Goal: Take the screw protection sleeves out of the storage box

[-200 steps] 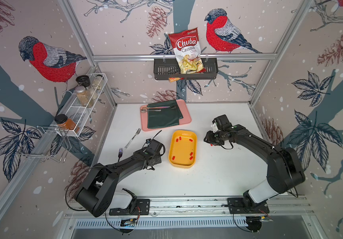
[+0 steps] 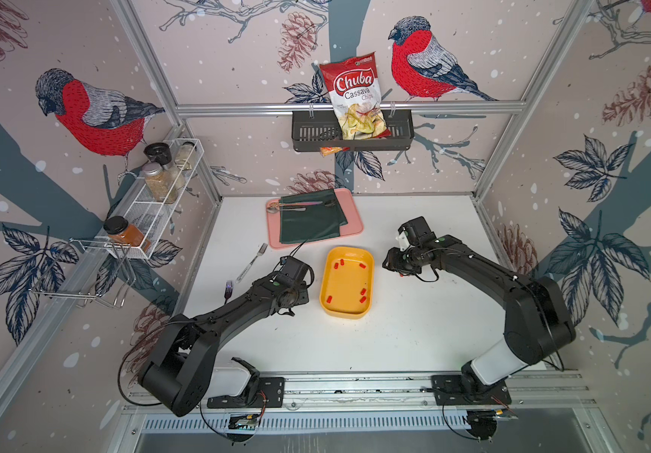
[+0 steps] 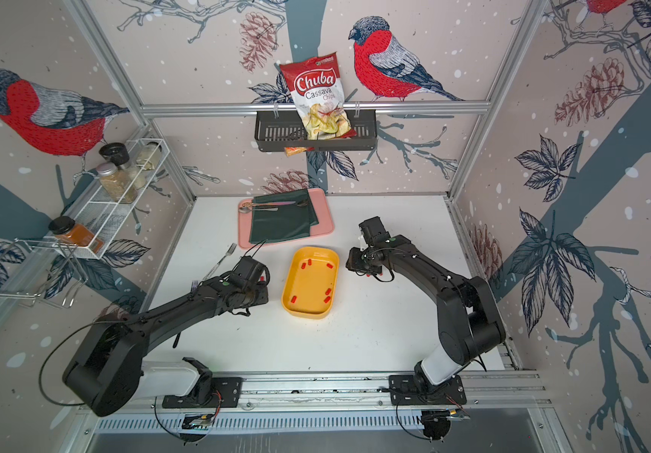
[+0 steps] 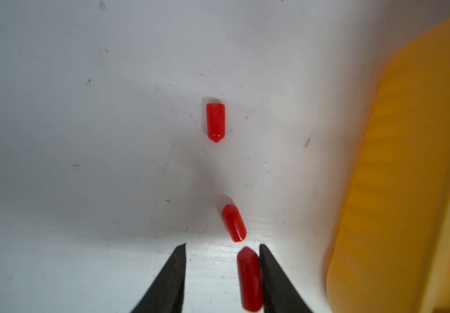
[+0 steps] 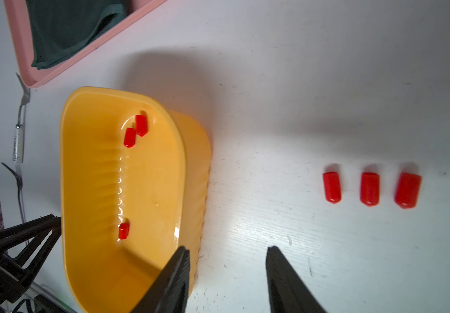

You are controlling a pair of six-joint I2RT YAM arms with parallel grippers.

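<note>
The orange storage box stands in the middle of the table, several red sleeves scattered on its floor. Left of it, my left gripper is part open. One red sleeve appears between its fingers, against the right one and clear of the left. Two more sleeves lie on the table ahead, a nearer sleeve and a farther sleeve. My right gripper is open and empty, just right of the box. Beyond it, three sleeves lie in a row on the table.
A pink tray with a dark green cloth sits behind the box. Two forks, including a silver fork, lie to the left. The table's front middle is clear. A wire rack with jars hangs on the left wall.
My left gripper has shifted slightly right and back towards the box. The right one has edged a little left. The sleeves inside the box look unmoved.
</note>
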